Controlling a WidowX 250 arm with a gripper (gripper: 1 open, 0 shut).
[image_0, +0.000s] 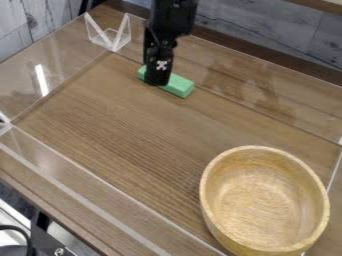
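Observation:
My black gripper (156, 67) hangs at the upper middle, open, over a bright green block (174, 86) lying on the wooden surface. It partly covers the block's left end; whether it touches the block I cannot tell.
A large round tan bowl (263, 212) fills the lower right. A clear V-shaped stand is at the upper left. The middle and left of the wooden surface (134, 150) are clear. Walls border the back, and a black cable shows at the lower left corner.

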